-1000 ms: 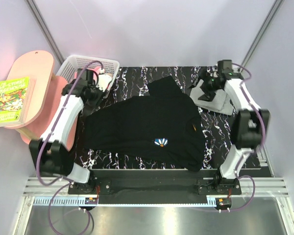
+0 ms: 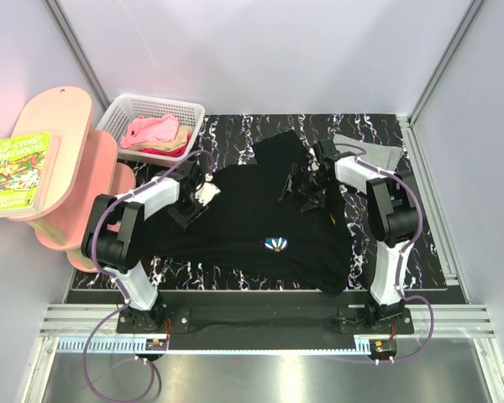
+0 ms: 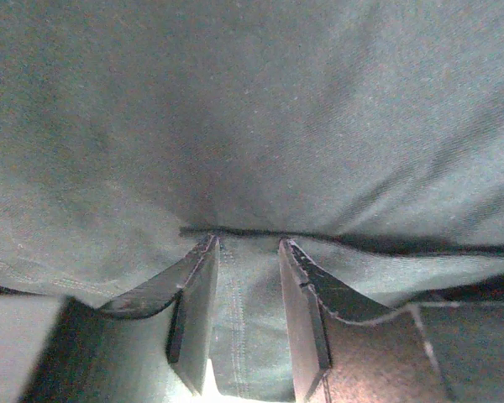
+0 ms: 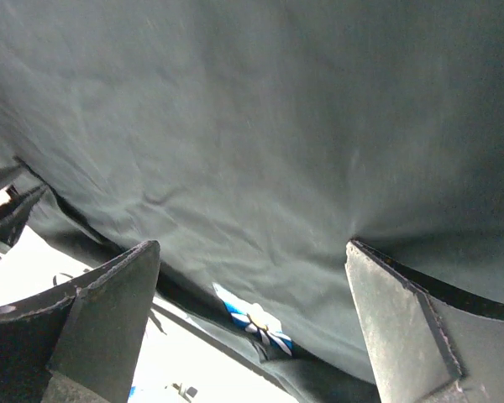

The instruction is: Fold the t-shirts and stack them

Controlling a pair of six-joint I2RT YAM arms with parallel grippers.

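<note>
A black t-shirt lies spread across the middle of the table, with a blue and white flower print near its lower part. My left gripper is down at the shirt's left part, fingertips on a raised fold of cloth, a small gap between them; whether cloth is caught I cannot tell. My right gripper stands open over the shirt's upper right part, its fingertips low at the cloth.
A white basket with pink, tan and red clothes is at the back left. A pink shelf with a book stands at the left. A folded grey cloth lies at the back right, partly behind my right arm.
Both arms have moved inward onto the black shirt: the left down from beside the basket, the right leftward and down from over the grey cloth.
</note>
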